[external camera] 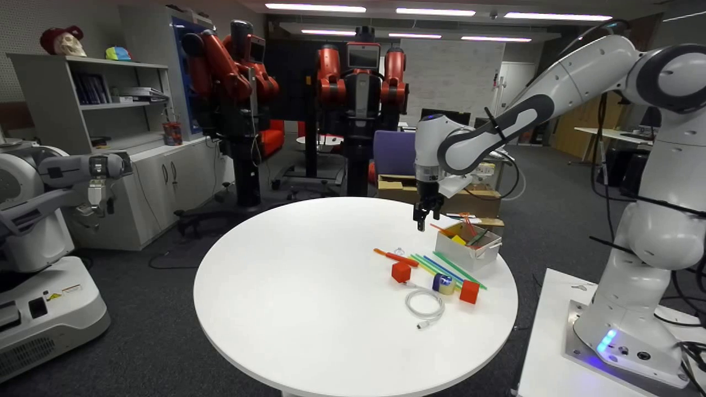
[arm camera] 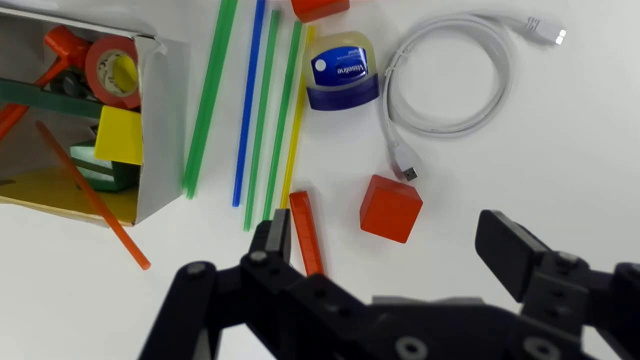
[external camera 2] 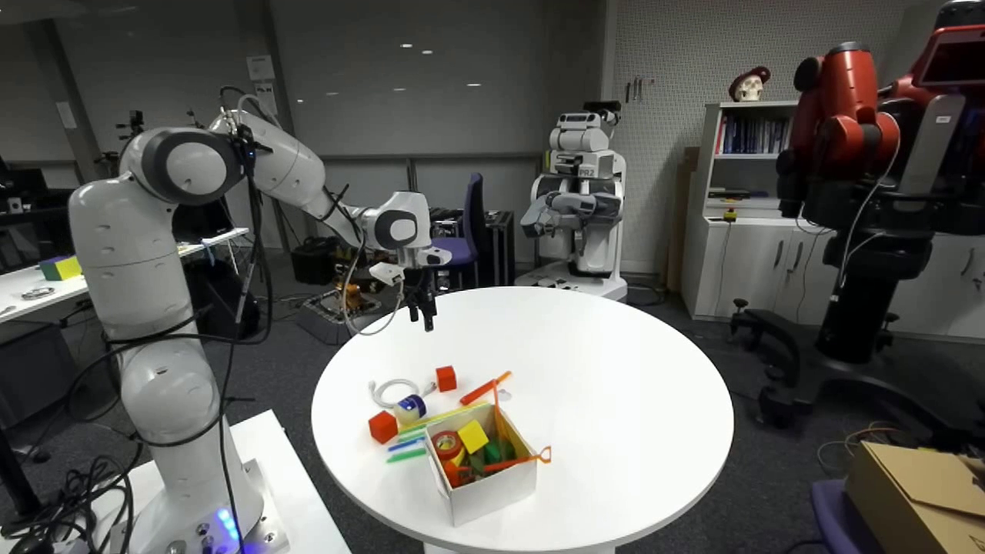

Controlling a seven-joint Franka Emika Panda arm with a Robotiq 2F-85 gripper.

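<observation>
My gripper is open, with nothing held between its fingers. It hangs above the white round table, clear of the objects, as the gripper (external camera: pixel 428 218) also shows in exterior view 1. Below and between the fingers in the wrist view lies a red cube (arm camera: pixel 391 209). To its left is an orange-red marker (arm camera: pixel 306 233), partly hidden by the left finger. Farther up are a Vaseline jar (arm camera: pixel 340 69), a coiled white cable (arm camera: pixel 507 69) and a second red cube (arm camera: pixel 321 8), cut by the frame edge.
Beside the jar lie green, blue (arm camera: pixel 248 108) and yellow sticks. An open white box (external camera 2: pixel 495 495) stands near the table edge, filled with a red tape roll (arm camera: pixel 112 72), a yellow block (arm camera: pixel 119 135) and other items. Much of the table (external camera: pixel 284 291) is bare.
</observation>
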